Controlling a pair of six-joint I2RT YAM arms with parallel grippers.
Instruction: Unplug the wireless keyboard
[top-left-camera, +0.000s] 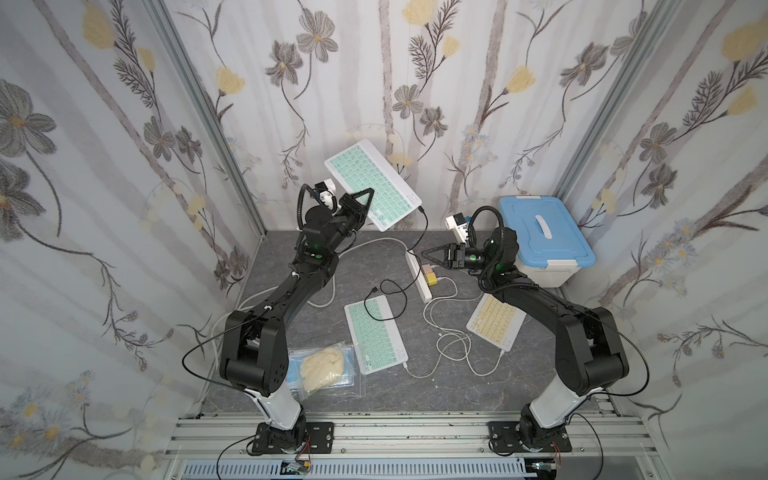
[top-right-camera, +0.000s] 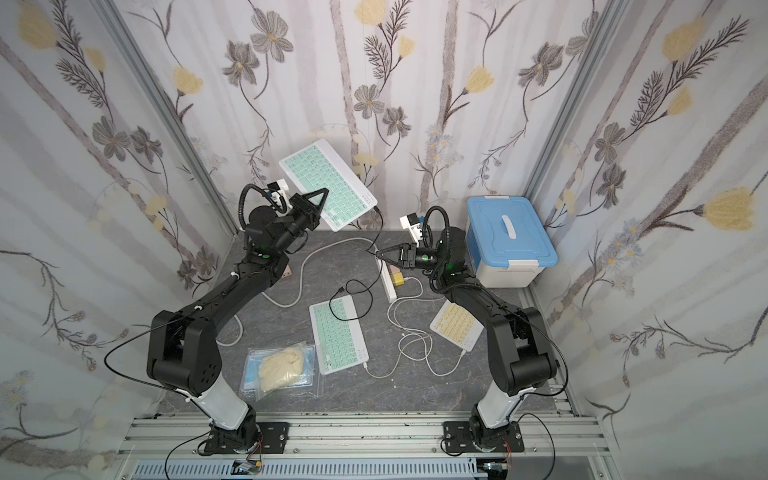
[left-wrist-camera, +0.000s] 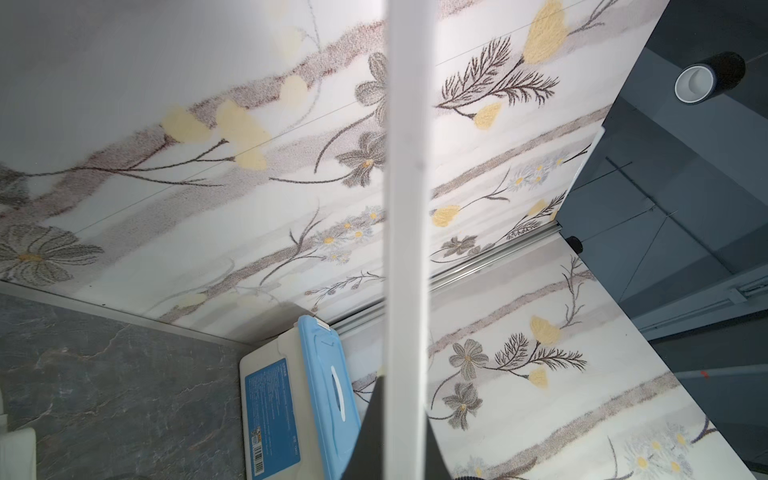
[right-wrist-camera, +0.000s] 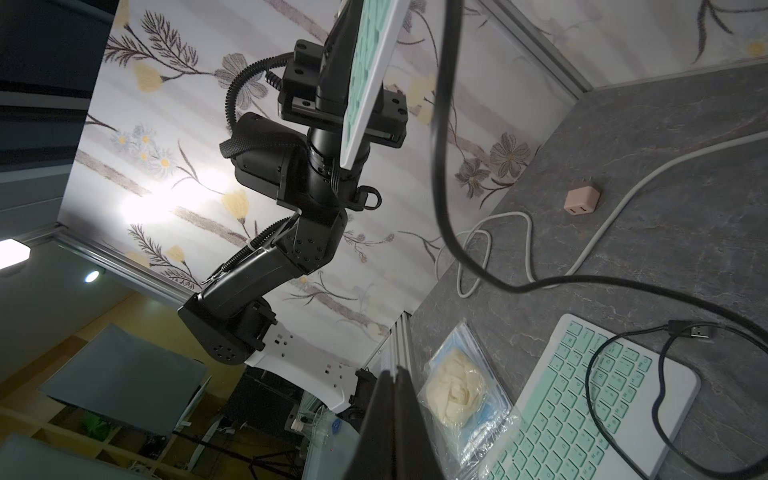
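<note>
A mint-and-white keyboard is held tilted up off the table by my left gripper, which is shut on its edge; that white edge fills the middle of the left wrist view. A black cable runs from a plug at the keyboard's right corner down to coils on the table. My right gripper is shut near that hanging cable, below the keyboard; nothing shows between its fingers in the right wrist view.
A second mint keyboard, a cream keyboard, a white power strip with a yellow charger, bagged items and a blue-lidded box occupy the table, with white cables lying between them.
</note>
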